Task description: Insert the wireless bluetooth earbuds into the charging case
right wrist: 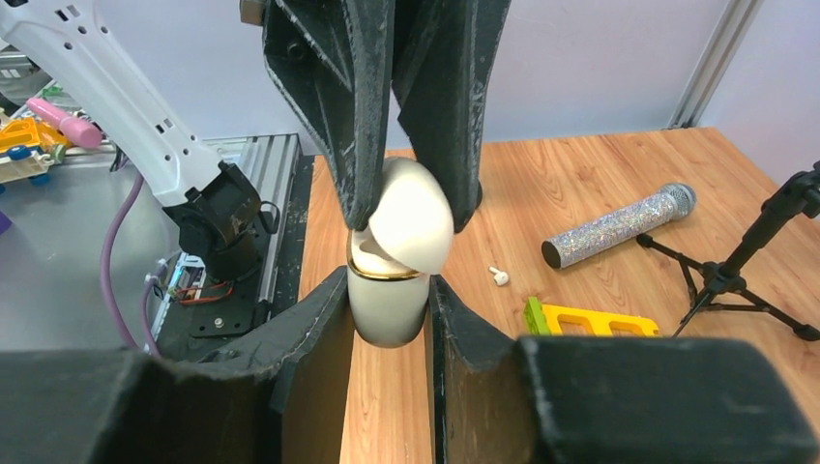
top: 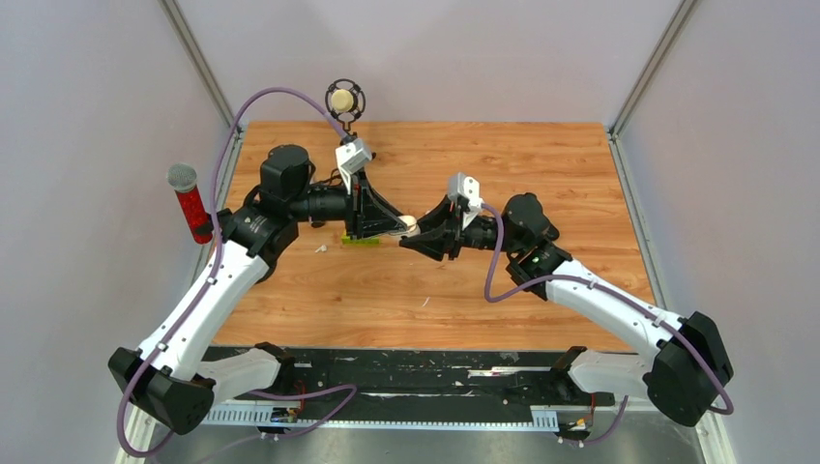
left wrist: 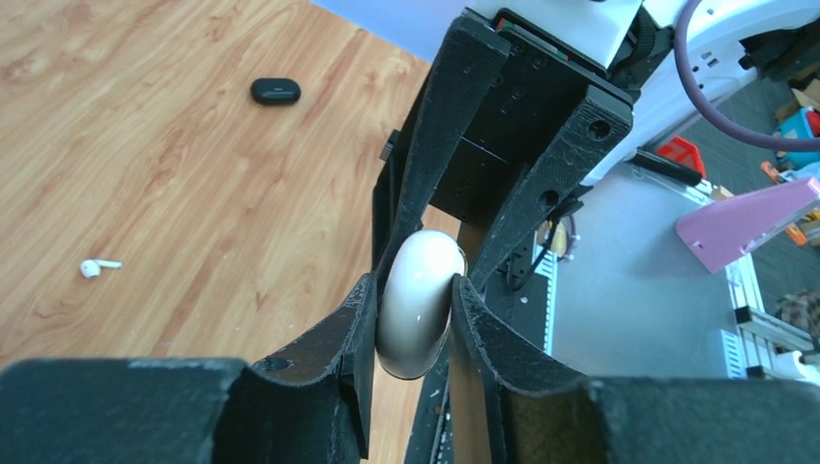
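Observation:
The white charging case (right wrist: 389,300) is held upright in my right gripper, which is shut on its lower body. Its rounded lid (right wrist: 414,217) is tilted partly up, with a gold rim line below. My left gripper meets it from the other side, its fingers (right wrist: 367,145) flanking the lid; whether they press on it is hard to tell. The left wrist view has the case's white shell (left wrist: 419,304) between those fingertips. Two white earbuds lie on the table. The case's inside is hidden.
A glittery microphone (right wrist: 624,227), a yellow-green piece (right wrist: 595,320) and a black tripod (right wrist: 735,275) are on the table. A black oval case (left wrist: 276,91) lies elsewhere. The wooden table (top: 512,309) is mostly bare at front and right.

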